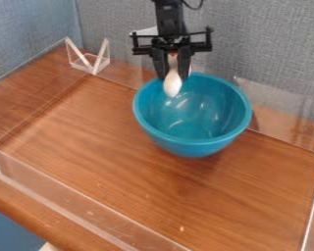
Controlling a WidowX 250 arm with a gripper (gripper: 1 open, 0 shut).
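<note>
My black gripper (pixel 172 59) hangs at the top centre, shut on a pale, whitish elongated object (pixel 173 81), which looks egg- or spoon-shaped and points downward. This object is held over the rear left part of a teal bowl (pixel 196 133) that stands on the wooden table (pixel 107 167). Whether the object touches the bowl cannot be told from this angle.
A clear triangular holder (pixel 89 58) stands at the back left. Transparent low edging (pixel 68 211) runs along the table's sides, with grey padded walls behind. The front and left of the table are clear.
</note>
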